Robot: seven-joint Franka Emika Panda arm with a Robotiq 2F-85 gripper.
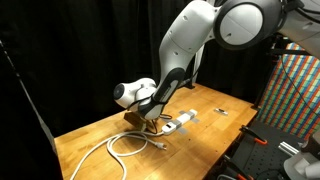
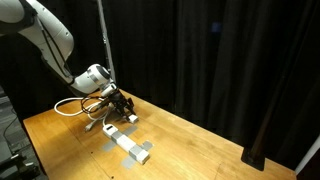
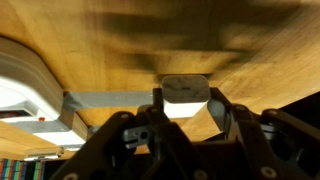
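In the wrist view, my gripper is shut on a small pale block (image 3: pixel 185 88), with one dark fingertip on each side of it. The block is close over the wooden table; whether it touches the table is unclear. A white power strip (image 3: pixel 28 85) fills the left edge of that view, apart from the block. From outside, the same strip (image 1: pixel 178 122) lies beside my gripper (image 1: pixel 150 127). In the second exterior view a small white piece (image 2: pixel 132 118) shows at my gripper's fingertips.
A looped white cord (image 1: pixel 98 150) spreads over the table, with its plug (image 1: pixel 160 145) near the arm. Grey tape strips (image 3: pixel 108 99) lie on the wood. Free table (image 2: pixel 200 150) extends beyond the power strip. Black curtains hang behind.
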